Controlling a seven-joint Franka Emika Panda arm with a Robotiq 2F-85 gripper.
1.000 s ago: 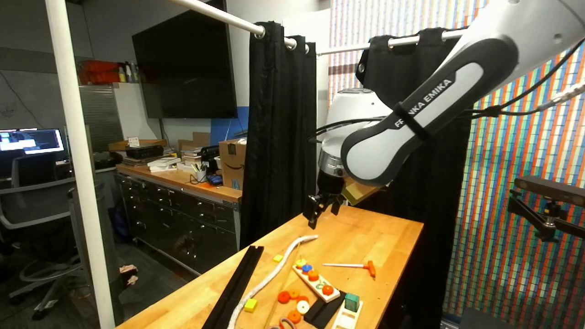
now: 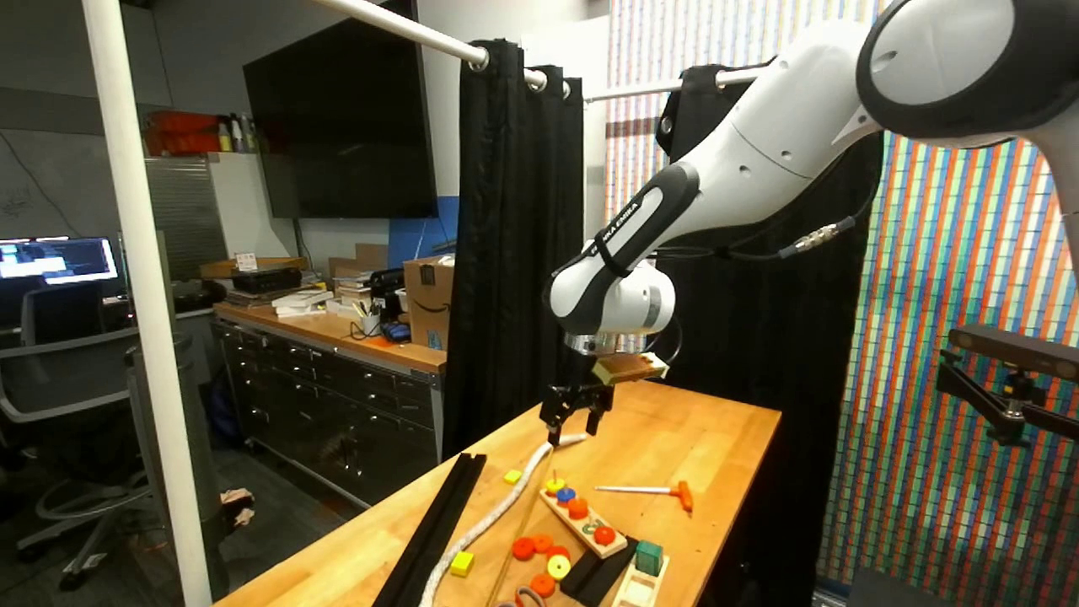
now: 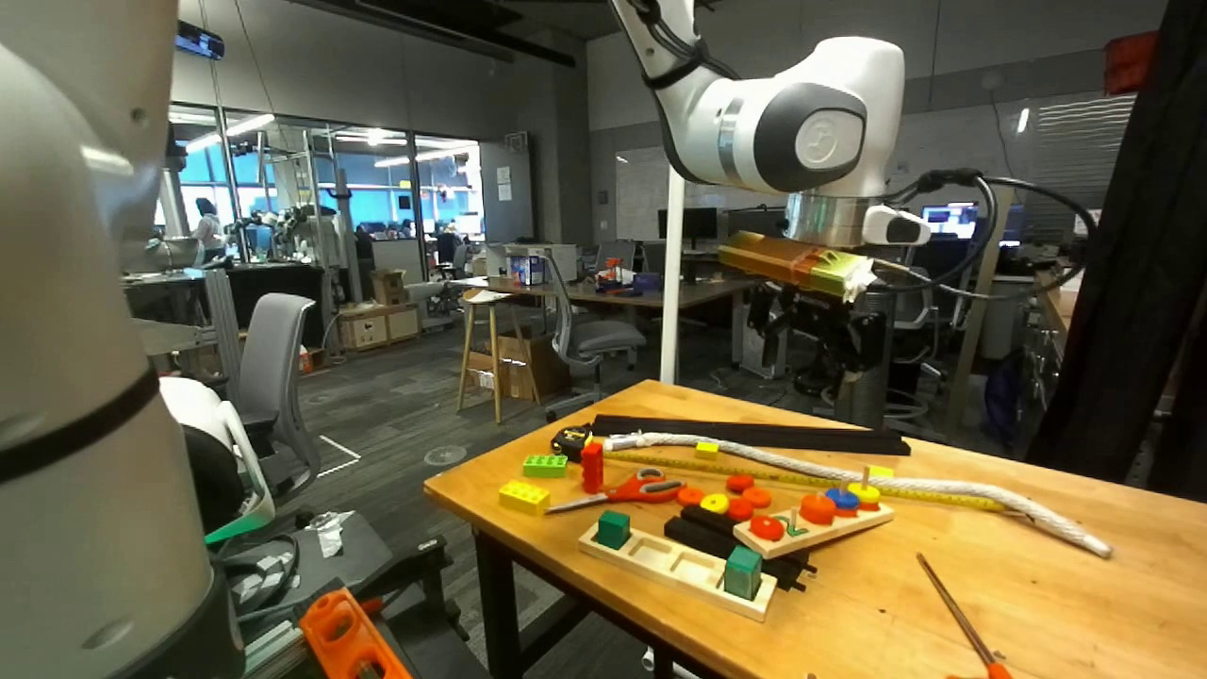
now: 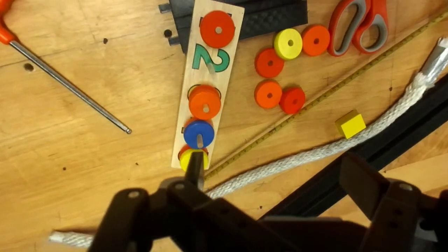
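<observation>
My gripper stands open above the table, its two dark fingers wide apart with nothing held between them. Below it in the wrist view, a white braided rope (image 4: 296, 161) runs diagonally across the table; part of it is hidden behind the gripper. A wooden peg board (image 4: 224, 77) marked with a green 2 carries a red, an orange, a blue and a yellow ring. Loose red, orange and yellow rings (image 4: 269, 63) lie beside the board. A yellow block (image 4: 351, 124) sits close to the rope. In exterior view 1 the gripper (image 2: 572, 433) is over the rope's far end.
A screwdriver (image 2: 647, 491), scissors (image 3: 639, 488) and a yellow measuring tape (image 4: 336, 88) lie about. Long black rails (image 3: 747, 434) run along one table edge. A shape tray (image 3: 668, 562) holds green blocks; coloured bricks (image 3: 525, 497) stand nearby. The table's far end is clear.
In exterior view 1 the gripper has come lower and slightly left, toward the rope's far end, and the arm has swung round. Objects on the table look unmoved.
</observation>
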